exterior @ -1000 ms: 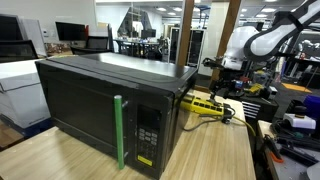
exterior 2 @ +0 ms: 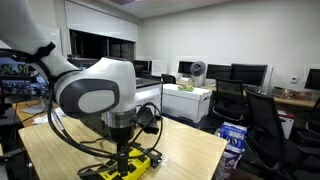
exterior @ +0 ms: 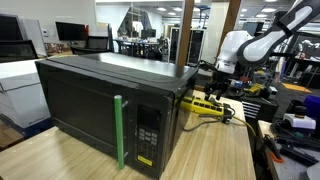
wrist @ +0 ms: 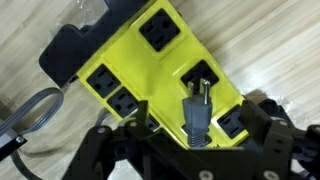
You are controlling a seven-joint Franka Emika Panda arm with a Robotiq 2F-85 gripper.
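Observation:
In the wrist view, a yellow power strip (wrist: 155, 70) with several black sockets lies diagonally on the wooden table. A grey plug (wrist: 199, 118) with two metal prongs appears over the strip, between the fingers of my open gripper. Whether the plug touches a finger, I cannot tell. In exterior view 1 the yellow strip (exterior: 203, 103) lies behind the microwave's right end, with my gripper (exterior: 213, 80) just above it. My white arm stands in front of part of the strip (exterior 2: 133, 167) in exterior view 2.
A large black microwave (exterior: 115, 105) takes up much of the table in exterior view 1. A green upright strip (exterior: 118, 132) stands before its front. Cables (exterior 2: 75, 140) loop around the arm and strip. Bare table (exterior 2: 195, 150) lies to the strip's right in exterior view 2.
My arm has shifted only slightly in exterior view 1. The yellow strip and microwave are in the same places.

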